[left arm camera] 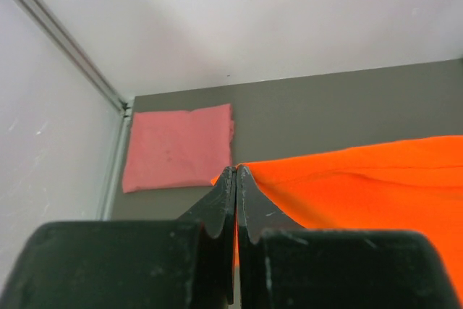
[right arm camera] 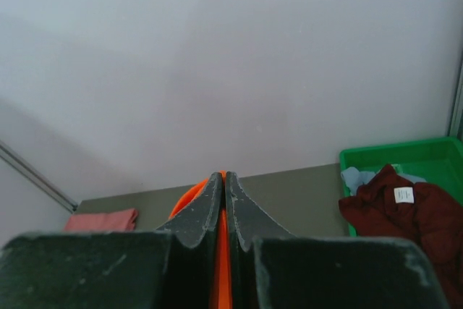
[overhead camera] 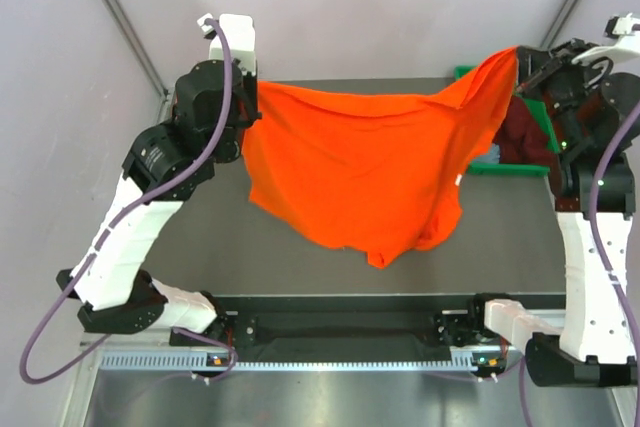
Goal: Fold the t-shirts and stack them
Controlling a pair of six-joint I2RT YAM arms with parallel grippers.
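An orange t-shirt (overhead camera: 360, 167) hangs stretched between both grippers over the table, its lower edge uneven. My left gripper (overhead camera: 255, 115) is shut on its upper-left corner; in the left wrist view the orange cloth runs from the shut fingertips (left arm camera: 244, 179). My right gripper (overhead camera: 520, 72) is raised at the upper right, shut on the other corner, with orange cloth below the fingertips in the right wrist view. A folded pink cloth (left arm camera: 173, 146) lies at the back left of the table, hidden in the top view.
A green bin (right arm camera: 391, 146) at the back right holds a dark red garment (right arm camera: 398, 215) and some grey-blue cloth (right arm camera: 356, 179). The grey table (overhead camera: 200, 247) is bare below the hanging shirt. Walls border the back and sides.
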